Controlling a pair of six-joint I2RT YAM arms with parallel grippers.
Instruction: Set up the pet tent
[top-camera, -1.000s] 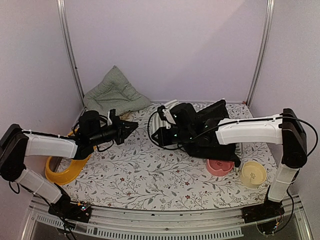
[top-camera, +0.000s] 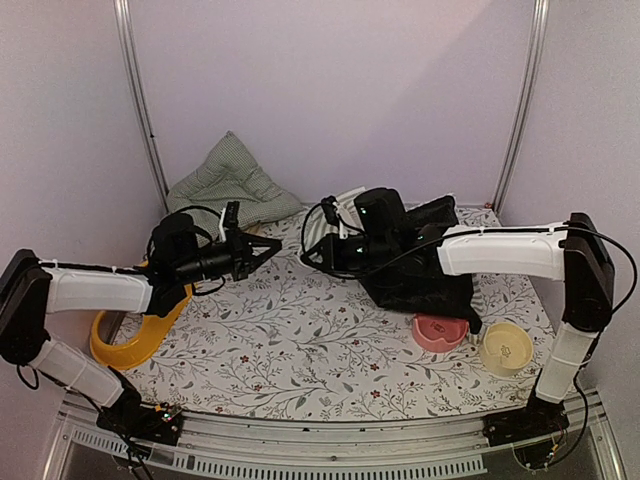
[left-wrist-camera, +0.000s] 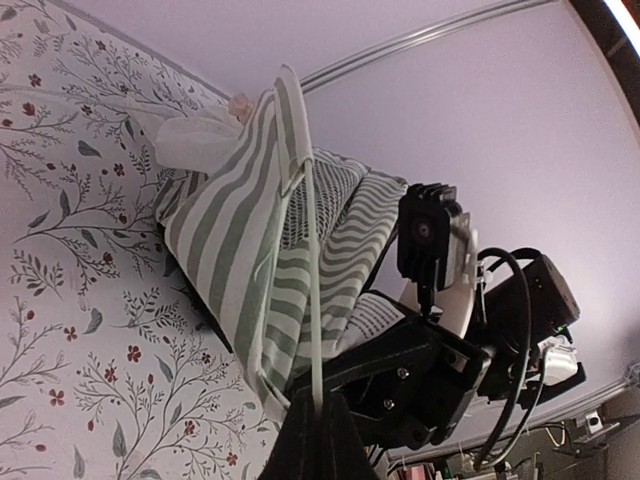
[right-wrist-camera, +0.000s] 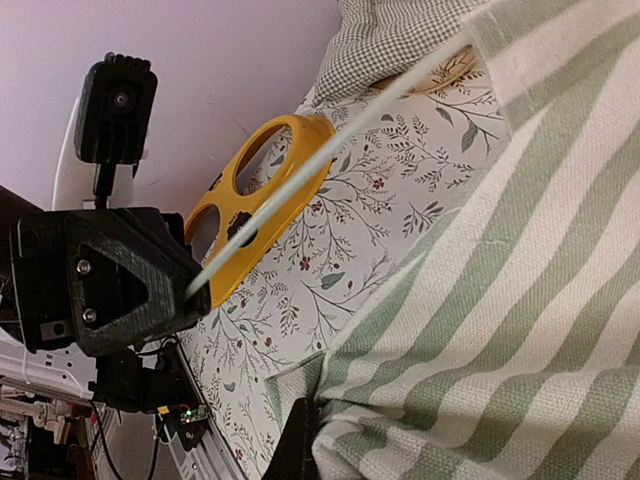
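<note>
The tent is a green-and-white striped fabric (left-wrist-camera: 225, 220) with dark panels (top-camera: 425, 285), standing partly collapsed right of centre. A thin pale pole (left-wrist-camera: 315, 290) runs from my left gripper into the end of a striped sleeve (left-wrist-camera: 293, 125). The left gripper is shut on the pole's lower end. My right gripper is shut on a bunched fold of the striped fabric, seen at the bottom of the right wrist view. From above, the two grippers face each other a short gap apart, and the right arm hides part of the tent.
A checked cushion (top-camera: 230, 180) leans at the back left. The yellow double-ring stand (top-camera: 140, 348) lies by the left wall. A pink bowl (top-camera: 438, 335) and a cream bowl (top-camera: 507, 350) sit at the front right. The floral mat's (top-camera: 300, 360) front middle is clear.
My right gripper has moved slightly toward the back with the fabric. The left gripper has moved a little to the right. The dark panel has shifted with the pulled fabric.
</note>
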